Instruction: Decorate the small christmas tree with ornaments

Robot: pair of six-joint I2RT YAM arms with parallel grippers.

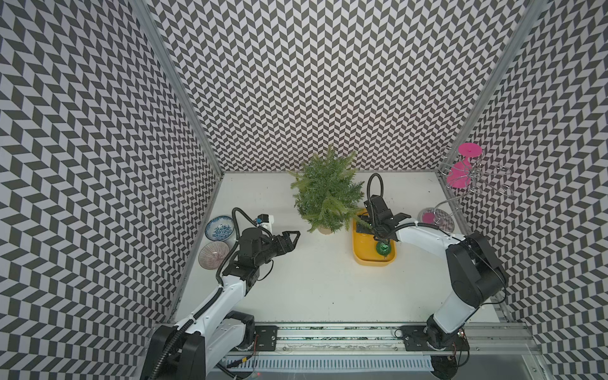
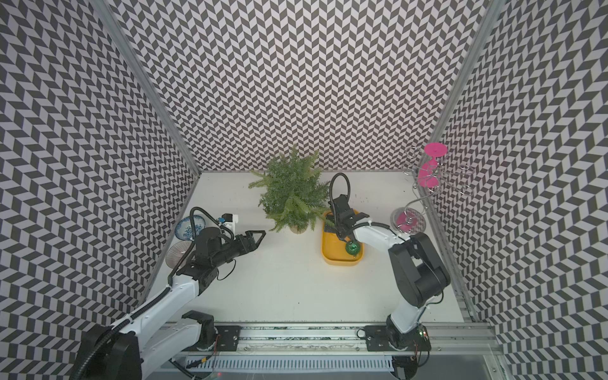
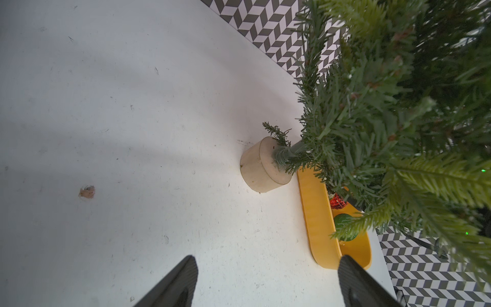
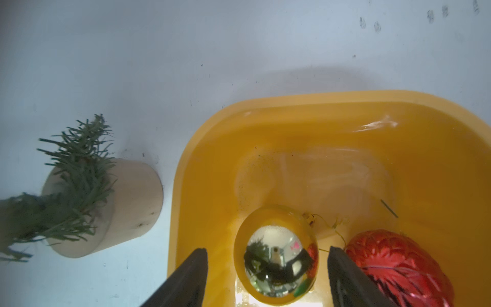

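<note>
The small tree stands on a pale round base at table centre; no ornaments are clearly visible on it. A yellow tray beside it holds a gold ball, a red ornament and a green ball. My right gripper hangs open over the tray, its fingers either side of the gold ball, which it may not touch; I cannot tell. My left gripper stands open left of the tree, with nothing between its fingers.
Two small bowls sit at the left edge. A pink-and-metal rack stands at the right. The front middle of the table is clear.
</note>
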